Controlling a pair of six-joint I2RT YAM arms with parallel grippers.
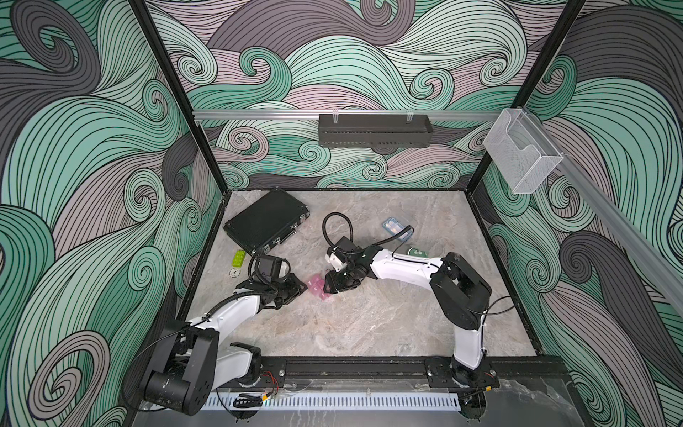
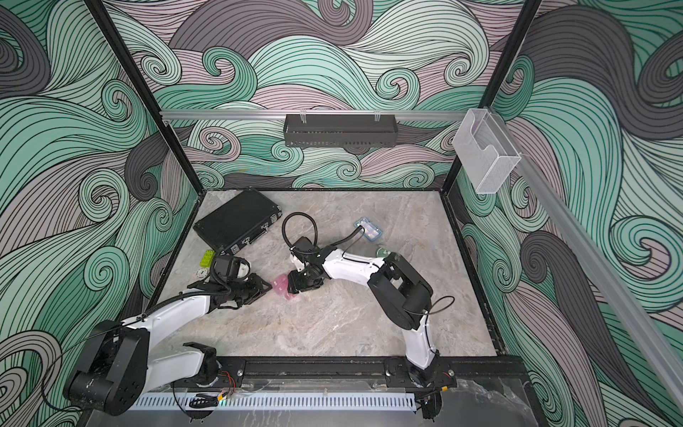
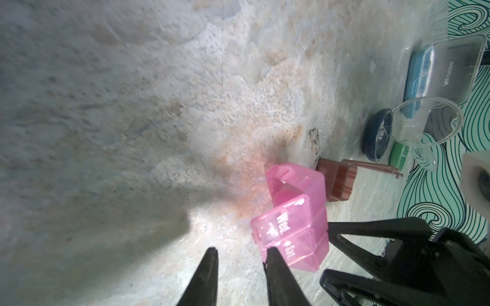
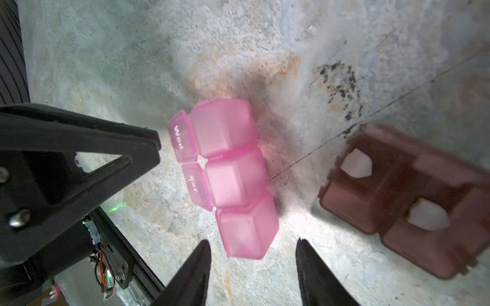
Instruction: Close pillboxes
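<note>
The pink pillbox [image 1: 317, 285] lies between my two grippers, tilted. Lids marked Wed [image 3: 281, 222] and Sat [image 3: 294, 247] face my left gripper, which stands open with nothing between its fingers; one fingertip overlaps the pillbox corner there. In the right wrist view the box [image 4: 235, 173] shows its compartments from outside, with both lids seen narrowly along the left. Whether they are latched I cannot tell. My right gripper is open, its fingers apart at either side of the box's near end. A left gripper finger [image 4: 145, 148] reaches close to the Wed lid.
A brown pillbox [image 4: 352, 199] with white pieces inside lies near the pink one. At the back right are a blue pillbox [image 1: 395, 226] and a green round one [image 1: 417, 252]. A black case [image 2: 238, 219] and a light green box [image 2: 207, 257] are on the left.
</note>
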